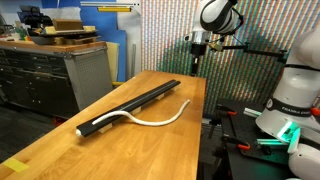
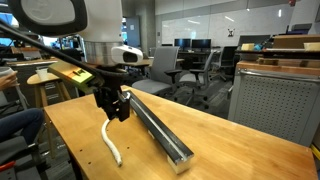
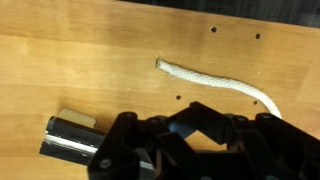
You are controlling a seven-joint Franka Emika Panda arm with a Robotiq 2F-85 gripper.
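A white rope (image 1: 150,122) lies on the wooden table (image 1: 120,155), bent in a curve. One end rests beside the far end of a long black rail (image 1: 130,107); the other end lies free, nearer the robot. In the wrist view this rope (image 3: 215,80) runs from its free end at the middle down to the right, apart from the fingers. My gripper (image 1: 196,70) is held above the table beyond that free end. Its dark fingers (image 3: 205,118) are shut, with no rope visible between them. Exterior view 2 shows the gripper (image 2: 117,110) over the rope (image 2: 110,143).
The rail (image 2: 160,130) stands on the table alongside the rope; its end (image 3: 70,140) shows at lower left in the wrist view. Wide bare tabletop (image 2: 230,130) lies on the rail's other side. A grey cabinet (image 1: 95,75) and office chairs (image 2: 165,65) stand beyond.
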